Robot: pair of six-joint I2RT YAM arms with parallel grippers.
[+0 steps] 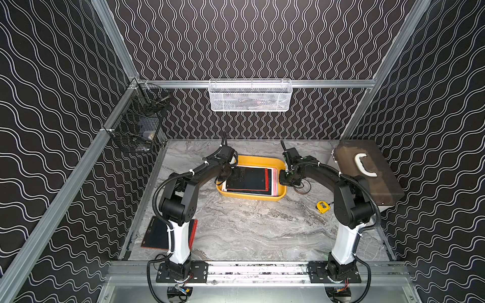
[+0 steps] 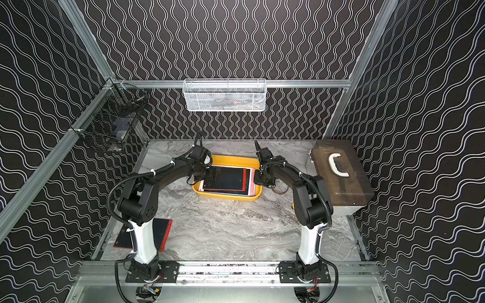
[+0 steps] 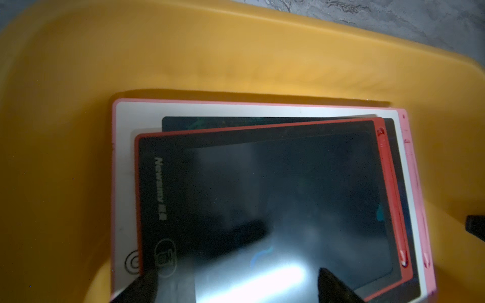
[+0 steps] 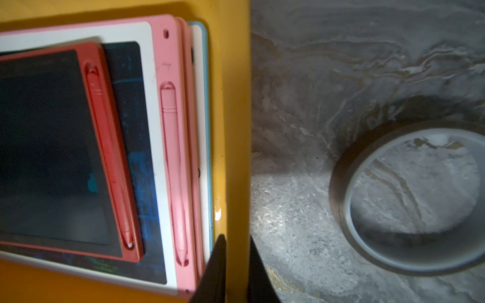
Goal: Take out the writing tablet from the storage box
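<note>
A yellow storage box (image 1: 252,160) holds stacked writing tablets: a red-framed one (image 3: 283,197) on a pink-and-white one (image 4: 174,171), with others beneath. My left gripper hangs open over the red tablet, its fingertips dark at the bottom of the left wrist view, nothing visibly held. My right gripper has one finger on each side of the box's right rim, in the right wrist view; whether it grips the rim is hard to tell.
A tape roll (image 4: 409,257) lies right of the box. A tape measure (image 1: 322,206), brown-lidded case (image 1: 368,181) and another tablet (image 1: 156,234) lie around. The front middle table (image 1: 252,227) is clear.
</note>
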